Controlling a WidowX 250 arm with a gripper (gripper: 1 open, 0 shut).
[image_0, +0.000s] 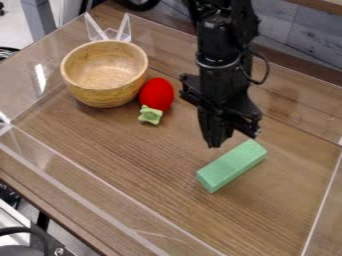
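Observation:
The black arm reaches down from the top centre, and its gripper (227, 128) hangs above and left of a mint-green block (233, 166) lying on the wooden table (134, 190). The gripper looks shut, with nothing visible between its fingers. A red rounded object (158, 93) and a small light-green piece (150, 115) sit to the gripper's left.
A wooden bowl (107, 72) stands at the upper left, with white rabbit-ear shapes (110, 30) behind it. The table's lower left and far right are mostly clear. A dark cable shows at the lower-left edge.

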